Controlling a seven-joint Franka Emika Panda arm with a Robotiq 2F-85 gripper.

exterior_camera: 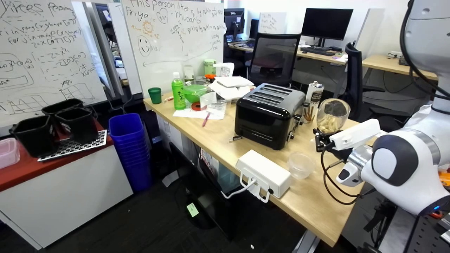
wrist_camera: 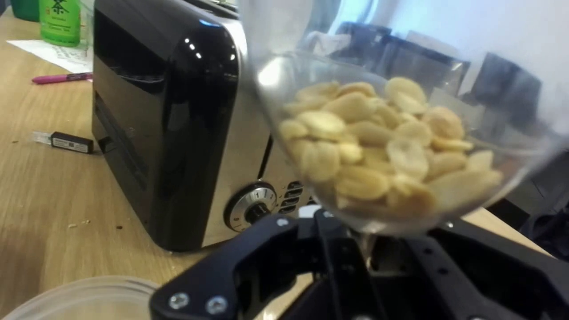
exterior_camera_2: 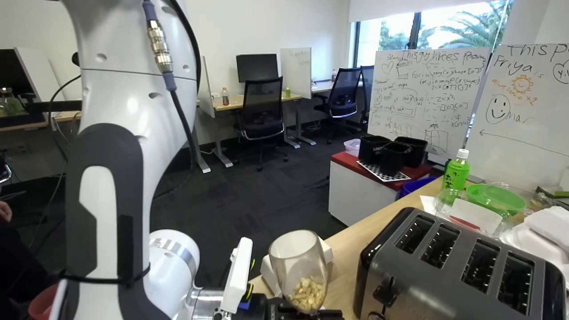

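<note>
A clear stemmed glass (exterior_camera: pixel 333 110) with peanuts in its bottom is held above the table's right part, just right of the toaster. The gripper is shut on it below the bowl, where the stem shows between the black fingers in the wrist view. The bowl looks slightly tilted in exterior view 1. Peanuts (wrist_camera: pixel 378 144) lie in the lower part of the bowl, seen close up in the wrist view. On the table, an empty clear plastic bowl (exterior_camera: pixel 300 165) stands nearer the front edge, apart from the glass; its rim (wrist_camera: pixel 101 290) shows at the wrist view's lower left.
A black and steel toaster (exterior_camera: pixel 270 114) stands close to the glass. Behind it is a tall can (exterior_camera: pixel 313 101). A white box (exterior_camera: pixel 263 173) sits at the table's front edge beside the plastic bowl. The green bottle (exterior_camera: pixel 178 92) and food containers crowd the far end.
</note>
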